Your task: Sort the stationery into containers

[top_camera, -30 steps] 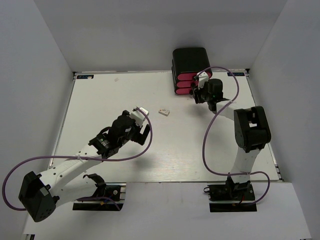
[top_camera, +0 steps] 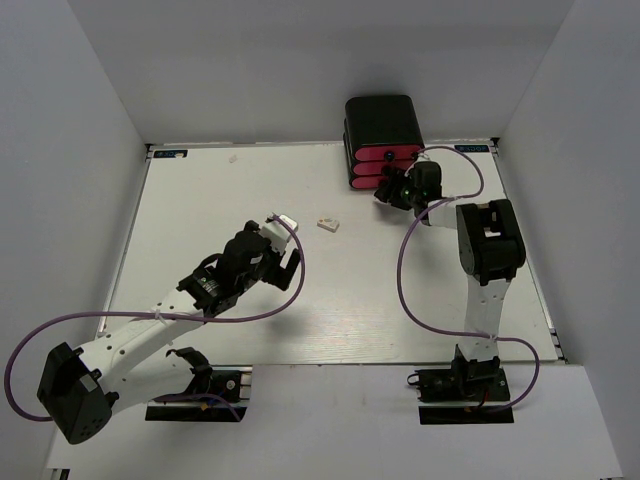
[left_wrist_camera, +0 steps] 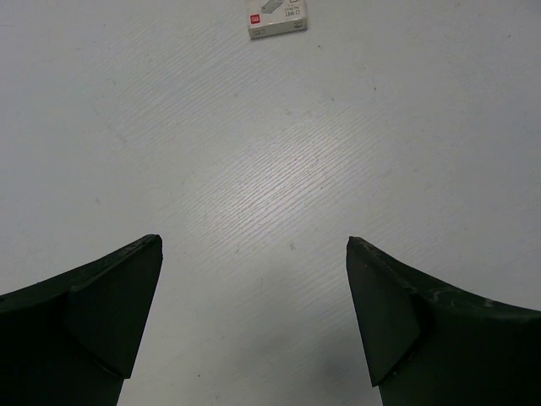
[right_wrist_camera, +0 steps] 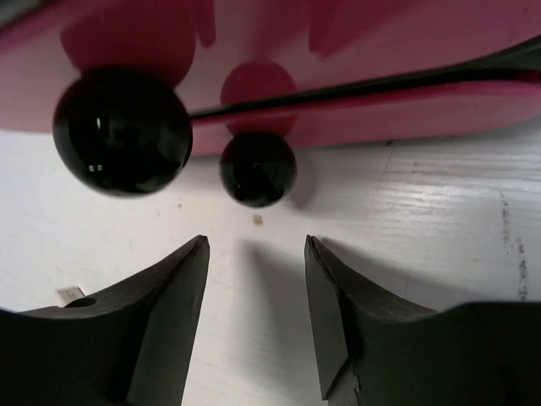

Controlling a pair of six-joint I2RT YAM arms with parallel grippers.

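A small white box lies flat near the middle of the table; the left wrist view shows the same printed box at its top edge. My left gripper is open above bare table, nearer the front than the box. At the back stands a black cabinet with pink-red drawers. In the right wrist view, a black round knob on the lowest visible drawer sits just ahead of my right gripper. Its fingers are partly apart, with nothing between them.
A larger knob on the drawer above juts out close by, on the left of the right wrist view. Purple cables loop from both arms. Most of the white table is clear.
My right gripper has turned and shifted slightly at the drawer fronts, and its forearm has swung a little left. The left arm, box and cabinet stay where they were.
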